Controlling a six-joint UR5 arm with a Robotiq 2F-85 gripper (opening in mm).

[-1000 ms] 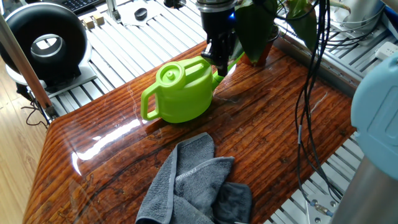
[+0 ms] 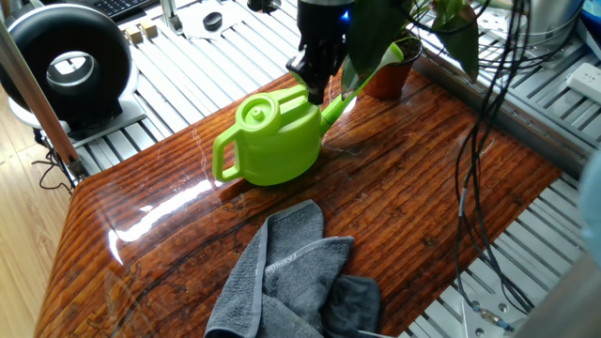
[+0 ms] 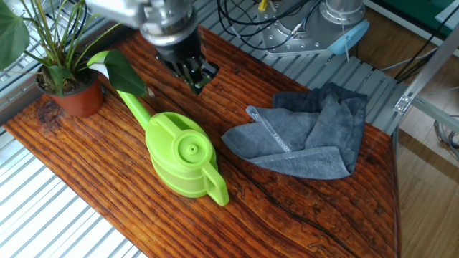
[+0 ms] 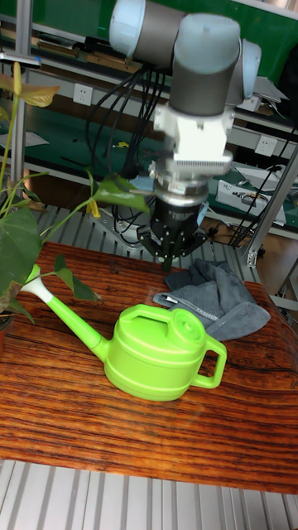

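A lime-green watering can [image 2: 272, 150] stands upright on the brown wooden table, its round lid uppermost. In exterior view 2 its spout [image 3: 133, 107] points toward the potted plant and its handle [image 3: 216, 185] points away from it. My black gripper [image 4: 167, 262] hangs fingers down above the table, beyond the can as exterior view 3 sees it. Its fingertips come together and nothing shows between them, so it looks shut. Exterior view 2 has the gripper [image 3: 196, 87] to the side of the can, apart from it.
A leafy plant in a terracotta pot [image 3: 80, 99] stands by the spout, its leaves overhanging it. Beside the can, a crumpled grey towel [image 3: 301, 132] lies on the table [image 3: 301, 215]. Black cables [image 2: 470, 178] hang near the arm. Bare wood lies around the can's handle side.
In exterior view 1 the gripper has shifted slightly left and a little up. The arm's light blue cover has moved right, mostly out of view. Can and towel have stayed put.
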